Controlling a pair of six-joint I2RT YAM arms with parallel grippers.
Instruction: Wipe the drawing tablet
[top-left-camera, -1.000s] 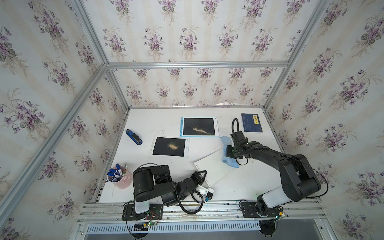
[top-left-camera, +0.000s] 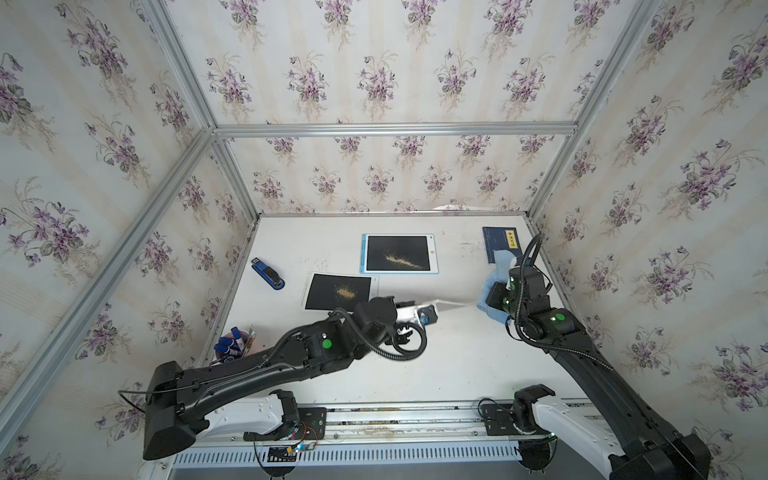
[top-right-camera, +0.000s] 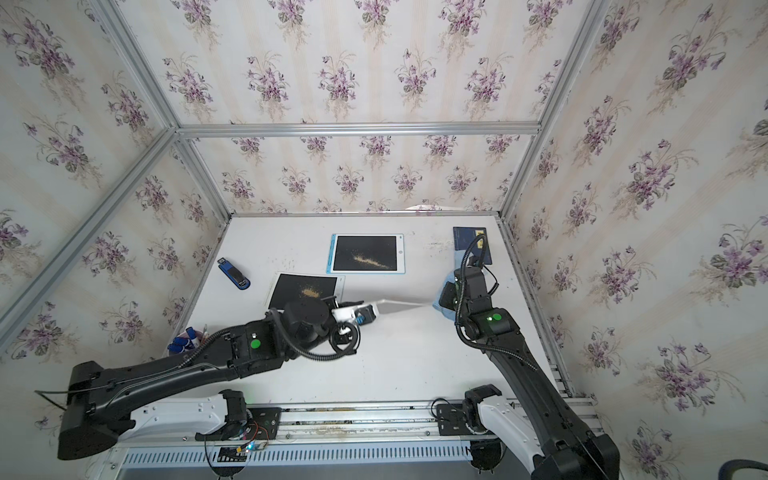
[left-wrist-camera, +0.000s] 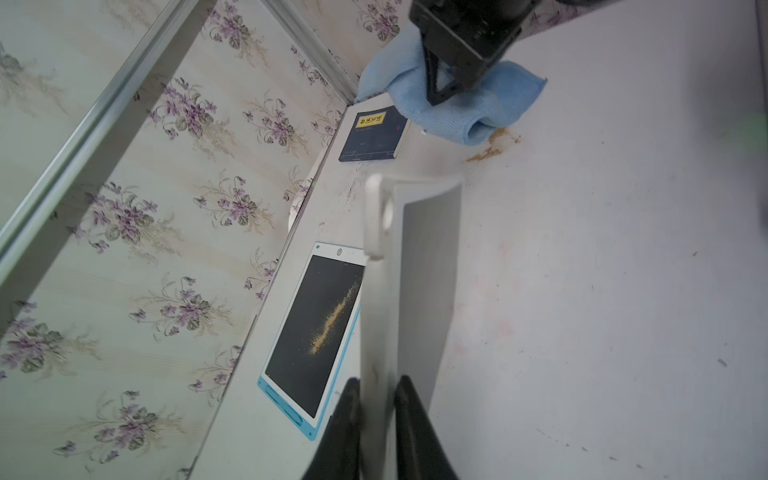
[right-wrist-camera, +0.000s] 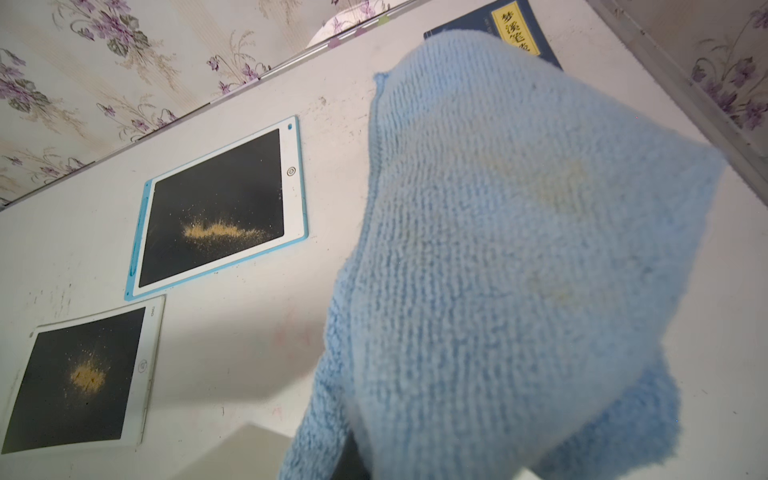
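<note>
My left gripper is shut on one edge of a white tablet (left-wrist-camera: 377, 304). The tablet stands raised and nearly edge-on in the left wrist view, and shows as a thin pale strip in the top left view; most of its faces are hidden. A blue cloth (right-wrist-camera: 512, 224) with faint yellowish stains hangs from my right gripper (top-left-camera: 497, 299), which is shut on it over the right side of the table. The cloth covers most of those fingers in the right wrist view. A clear gap separates cloth and tablet.
A blue-rimmed tablet (top-left-camera: 398, 253) and a white-rimmed tablet (top-left-camera: 340, 293) lie flat with yellow powder on their screens. Powder (left-wrist-camera: 494, 144) also lies on the table near the cloth. A dark blue book (left-wrist-camera: 373, 132), a blue tool (top-left-camera: 267, 273) and a pen cup (top-left-camera: 234, 345) sit around the edges.
The held tablet has risen from a broad, low view at the front to edge-on, higher up. My right gripper and the cloth have moved off its right side, rightward and back toward the book.
</note>
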